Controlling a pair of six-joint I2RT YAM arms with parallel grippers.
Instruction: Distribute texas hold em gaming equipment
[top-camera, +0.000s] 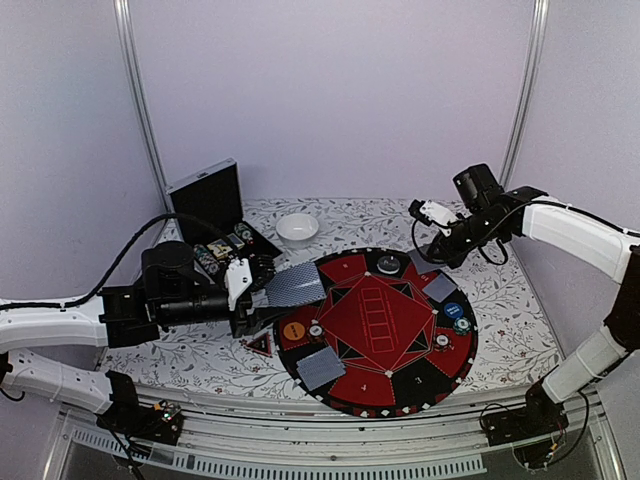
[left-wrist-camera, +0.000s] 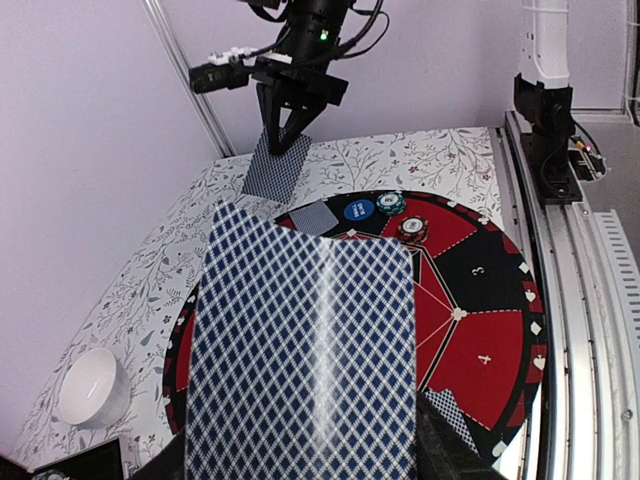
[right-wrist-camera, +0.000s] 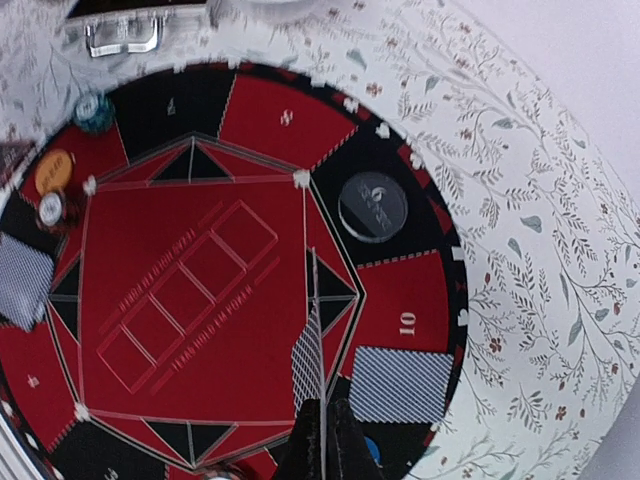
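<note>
A deck of blue-checked cards (left-wrist-camera: 300, 350) fills the front of the left wrist view, with my left gripper (top-camera: 262, 300) shut on it over the mat's left side. My right gripper (top-camera: 447, 250) is shut on a single card (left-wrist-camera: 275, 172), above the mat's back right. That held card appears nearly edge-on in the right wrist view, rising from the fingertips (right-wrist-camera: 310, 445). One card (right-wrist-camera: 400, 385) lies face down on the mat by the section marked 10. Another card (top-camera: 320, 368) rests at the mat's front left.
The round red-and-black poker mat (top-camera: 375, 385) carries a clear disc (right-wrist-camera: 373, 207), an orange button (top-camera: 294, 331), a blue button (top-camera: 453, 310) and chips. Behind stand an open chip case (top-camera: 205, 205) and a white bowl (top-camera: 297, 228). Patterned table is bare at the right.
</note>
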